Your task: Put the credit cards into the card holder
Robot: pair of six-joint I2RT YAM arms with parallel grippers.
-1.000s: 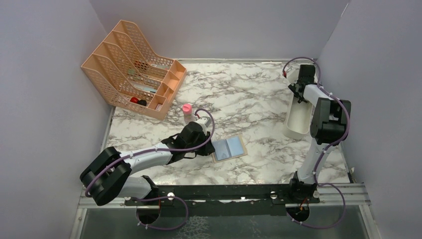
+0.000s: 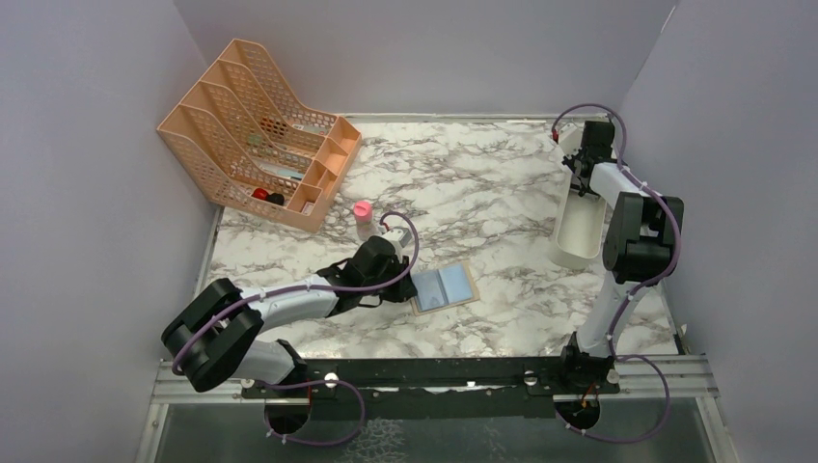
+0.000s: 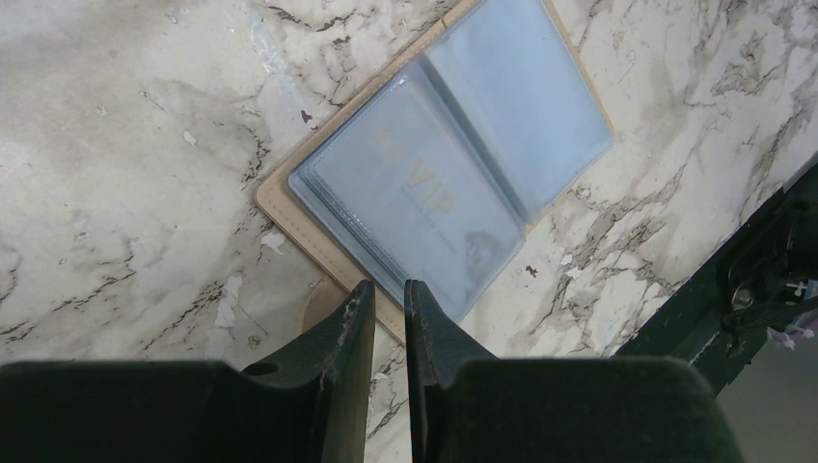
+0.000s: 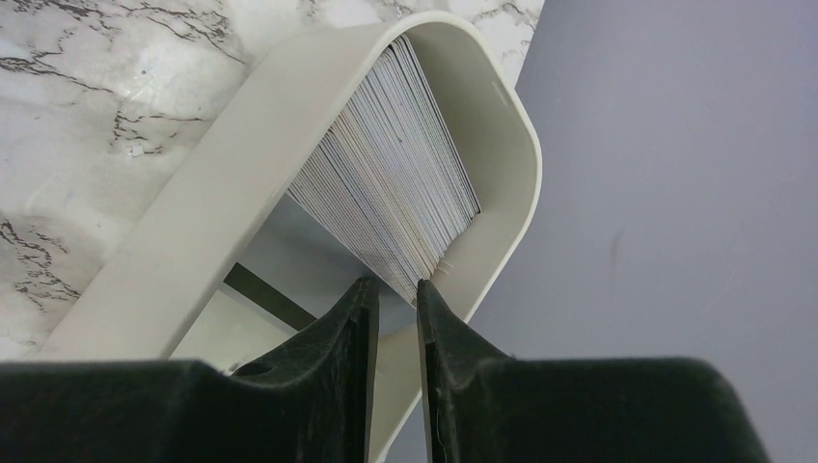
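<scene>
An open card holder (image 3: pixel 415 183) with clear bluish sleeves lies on the marble table, and a VIP card shows through its nearer sleeve. My left gripper is at the holder's lower edge, its fingers slightly apart with nothing seen between them. At the right side, a tight row of cards (image 4: pixel 395 159) stands on edge in one end of a long white bin (image 4: pixel 222 174). My right gripper is over the bin beside the front of that row. Its fingers are a little apart, and a pale card face shows behind them; no card is clearly gripped.
An orange mesh organizer (image 2: pixel 260 135) with small items stands at the back left. A pink-capped bottle (image 2: pixel 364 218) is just behind the left gripper. The right wall rises close beside the bin. The middle of the table is clear.
The right gripper has shifted slightly back and to the right over the bin. The left arm has moved a little to the right; the holder lies still.
</scene>
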